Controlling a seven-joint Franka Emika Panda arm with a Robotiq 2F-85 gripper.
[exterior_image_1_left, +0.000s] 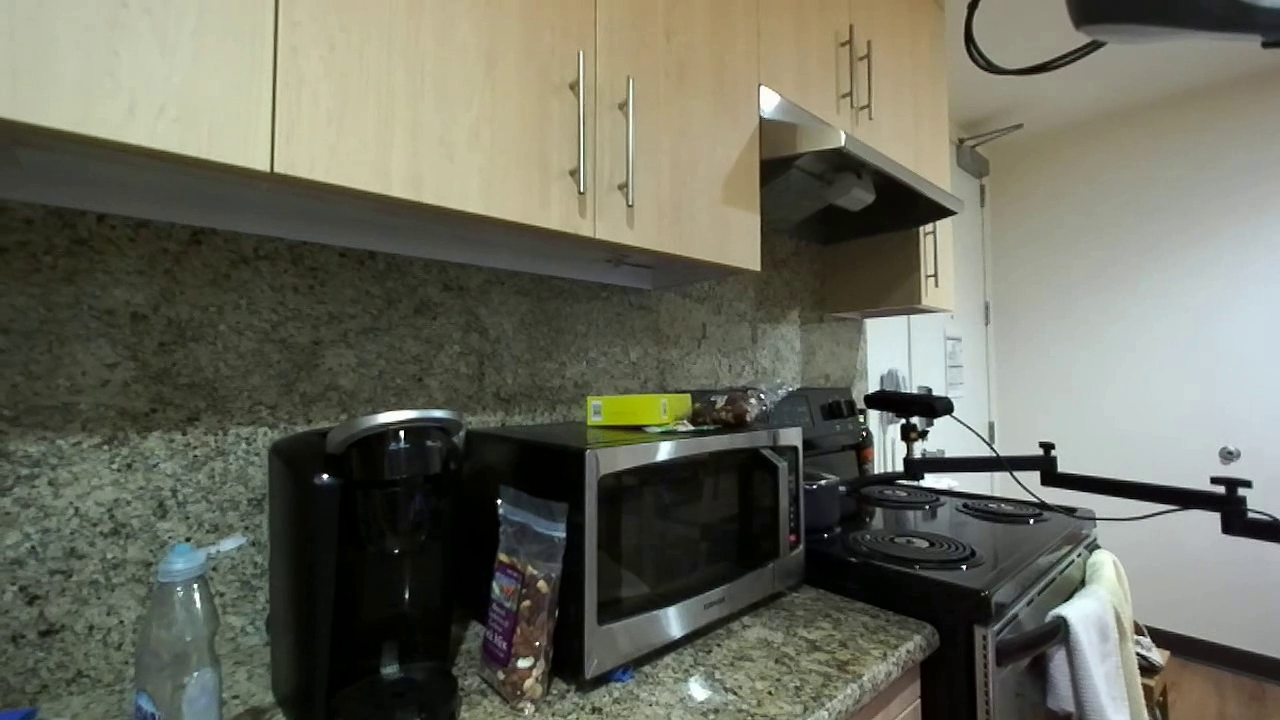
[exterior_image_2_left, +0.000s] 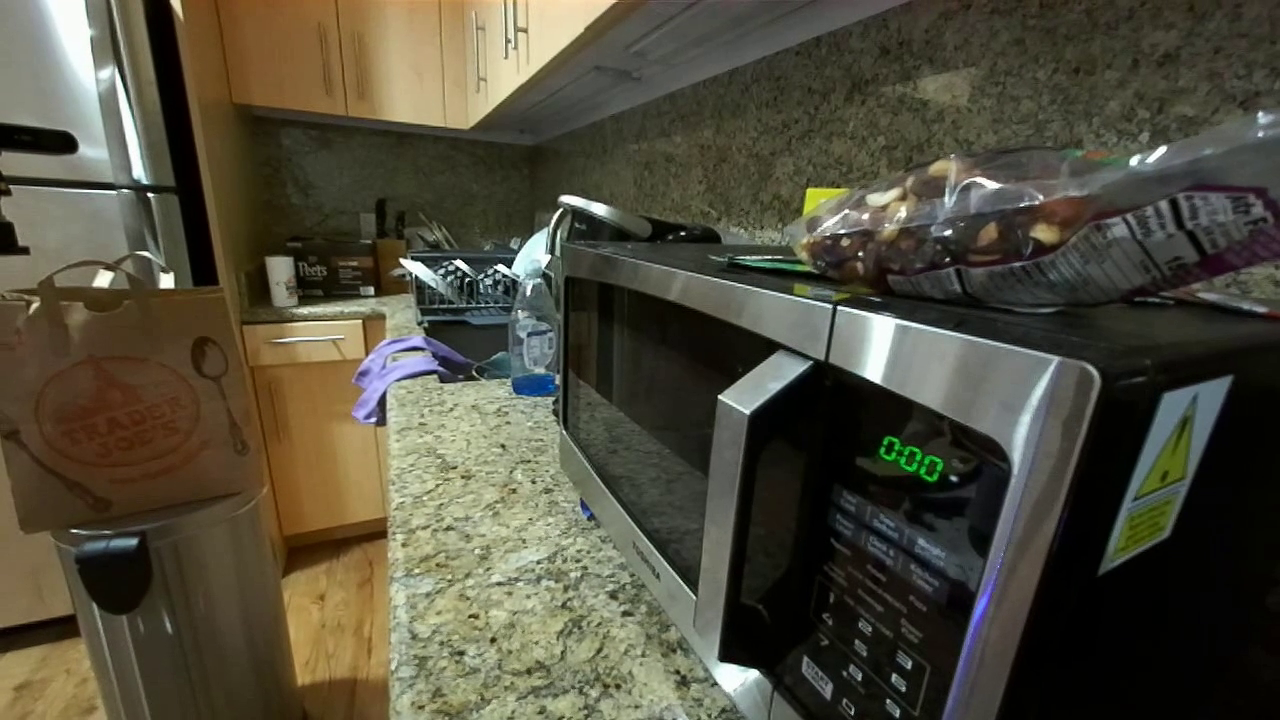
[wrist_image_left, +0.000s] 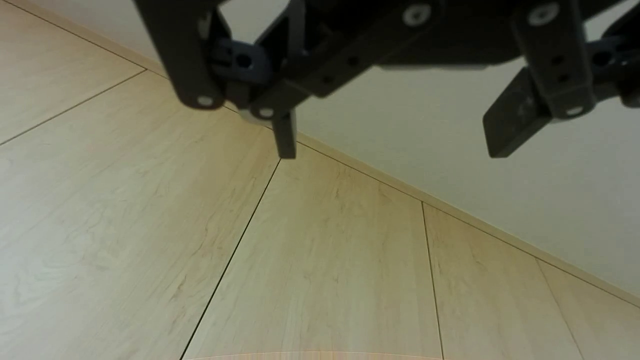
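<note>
My gripper stands open in the wrist view, its two fingers wide apart with nothing between them. Behind it are the pale wooden cabinet doors and the ceiling. In exterior view 1 only a dark piece of the arm shows at the top right corner, high above the counter. The closed microwave sits on the granite counter. A bag of trail mix leans upright against its left side. On top lie a yellow-green box and another bag of trail mix.
A black coffee maker and a clear bottle stand left of the microwave. The stove is to its right, under the range hood. A camera arm reaches over the stove. Counter in front of the microwave is mostly clear.
</note>
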